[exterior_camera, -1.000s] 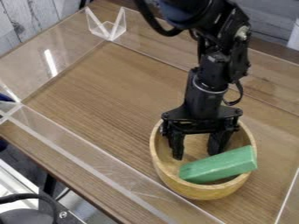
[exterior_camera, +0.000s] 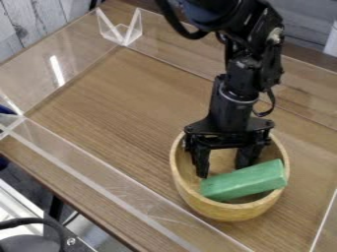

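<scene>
A wooden bowl sits on the table at the lower right, with a green block lying inside it toward the front right. My black gripper reaches down into the back of the bowl, just behind the block. Its fingers look spread apart, and I see nothing held between them.
The wooden table is mostly clear to the left. Clear strips run along its left edge, and a clear plastic piece stands at the back left. A dark cable curves at the bottom left corner.
The green block has shifted a little leftward within the bowl compared with one second ago. My gripper has barely moved.
</scene>
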